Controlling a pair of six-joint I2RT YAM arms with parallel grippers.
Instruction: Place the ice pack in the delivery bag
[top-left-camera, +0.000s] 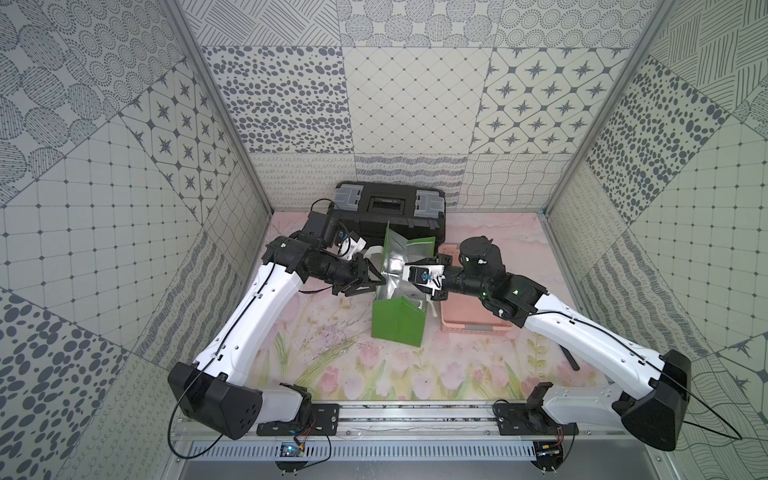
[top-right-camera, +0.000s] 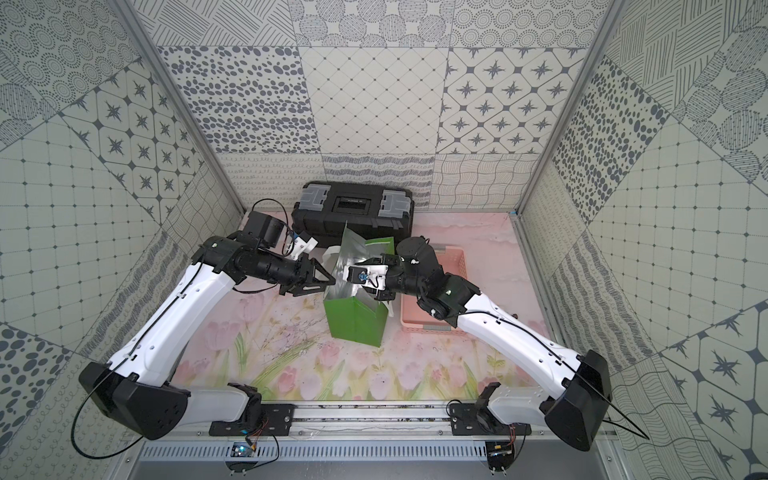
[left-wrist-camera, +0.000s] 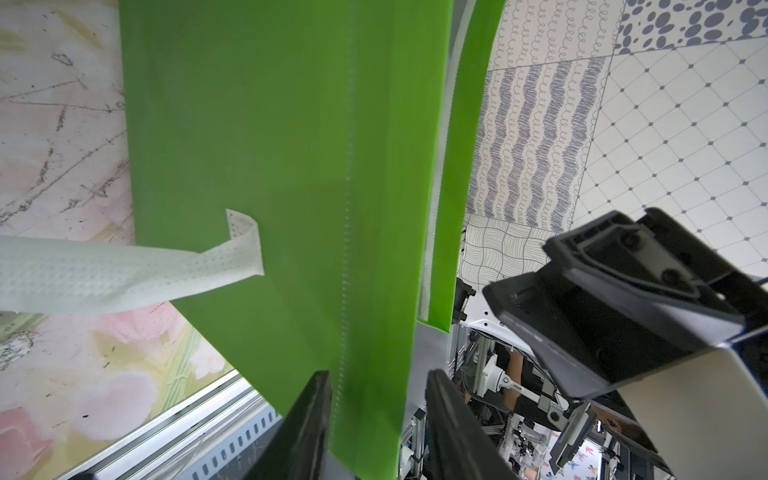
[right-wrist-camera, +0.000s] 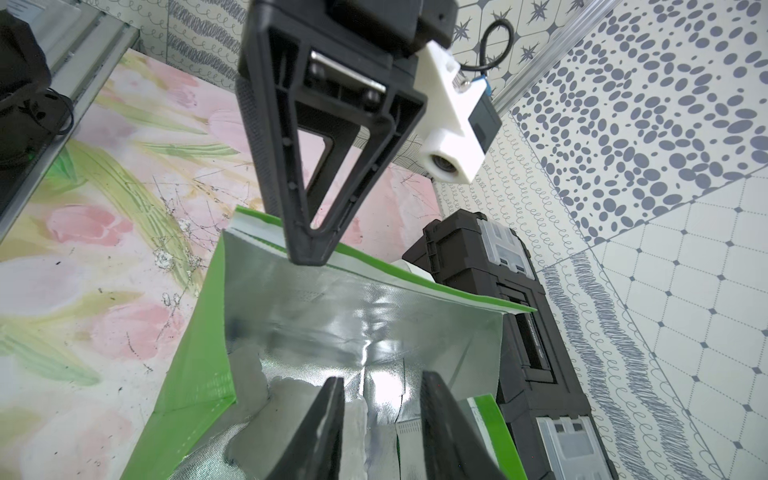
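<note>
The delivery bag (top-left-camera: 397, 321), green outside and silver inside, stands open in the middle of the table. My left gripper is open at its left wall, fingertips apart with the bag's edge between them. In the right wrist view one left finger (right-wrist-camera: 316, 240) overlaps the bag's rim on the inner side. Over the bag's mouth is my right gripper, open, with nothing gripped between its fingers. Inside, a pale, flat-looking piece (right-wrist-camera: 300, 436) lies low in the bag; whether this is the ice pack I cannot tell.
A pink basket (top-left-camera: 478, 326) stands to the bag's right, partly hidden by my right arm. Behind the bag is a black toolbox (top-left-camera: 389, 209). A white strap (left-wrist-camera: 120, 272) sticks out from the bag's side. The table's front is clear.
</note>
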